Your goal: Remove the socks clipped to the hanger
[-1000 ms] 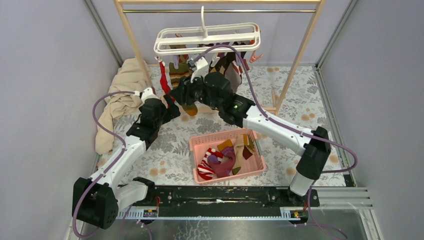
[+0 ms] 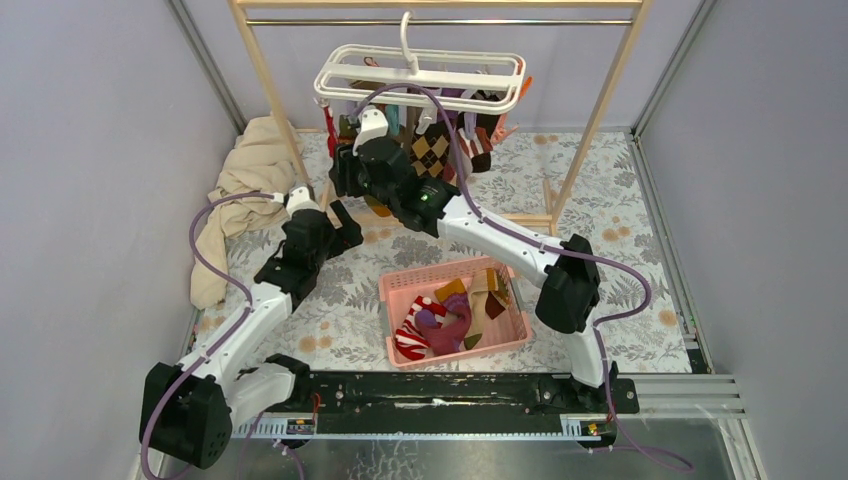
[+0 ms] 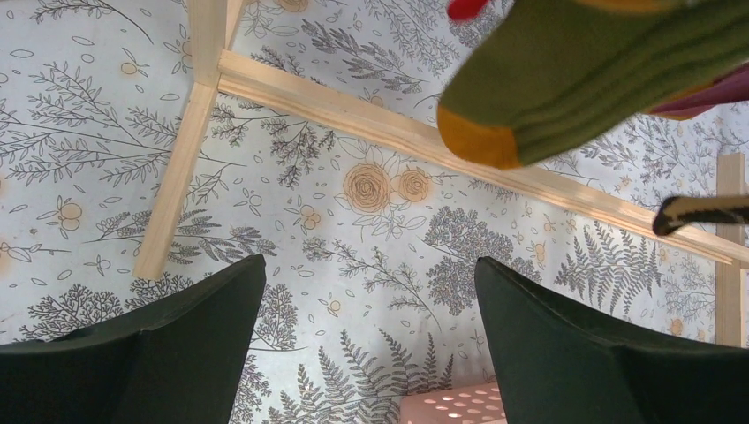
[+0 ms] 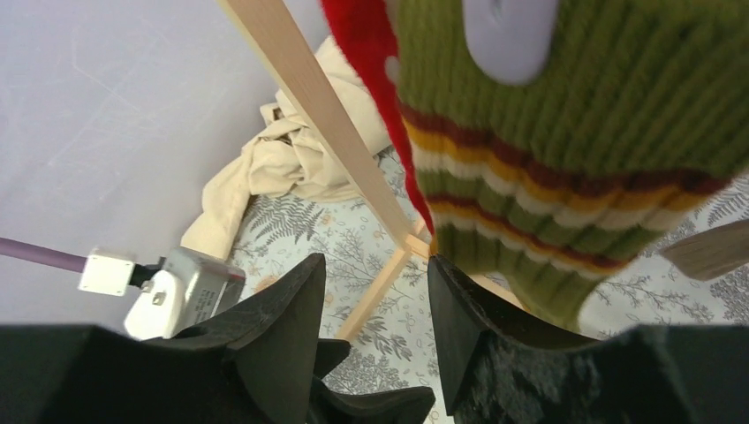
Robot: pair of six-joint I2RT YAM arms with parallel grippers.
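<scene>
Socks hang from the white clip hanger on the rack. In the right wrist view a striped olive sock hangs very close, with a red sock behind it. My right gripper is just below these socks, fingers apart, no sock clearly between them. In the top view it covers part of the hanging socks. My left gripper stands open and empty, lower left of the hanger; a green sock hangs above it.
A pink basket holding several socks sits at the front middle. A beige cloth lies at the left. The rack's wooden bars run along the patterned floor.
My right gripper has moved left, its arm swinging left. The left gripper has shifted slightly. The hanger has moved slightly right.
</scene>
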